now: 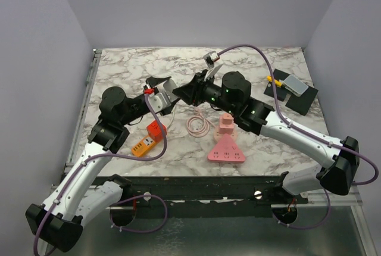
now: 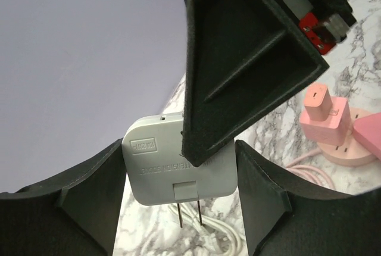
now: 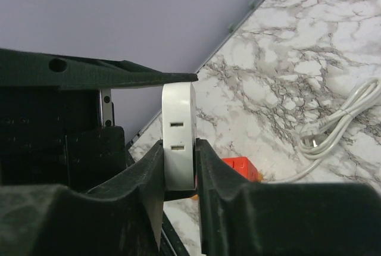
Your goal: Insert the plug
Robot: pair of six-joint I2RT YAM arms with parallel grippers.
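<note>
Over the table the two grippers meet at a white block-shaped plug (image 2: 156, 166) with two thin metal prongs (image 2: 200, 213) pointing down. My left gripper is shut on it, a dark finger against each side edge. The right gripper straddles the same plug across its broad faces; one of its fingers (image 2: 238, 71) covers part of the plug's front in the left wrist view. Whether it still presses on the plug cannot be told. In the right wrist view the plug's narrow side (image 3: 178, 122) shows two slots.
An orange power strip (image 1: 143, 146) with a red block (image 1: 156, 130) lies below the left arm. Pink socket blocks (image 1: 225, 126) and a pink triangular strip (image 1: 226, 150) stand right of centre, beside a coiled cord (image 1: 197, 126). Black mats (image 1: 303, 104) lie far right.
</note>
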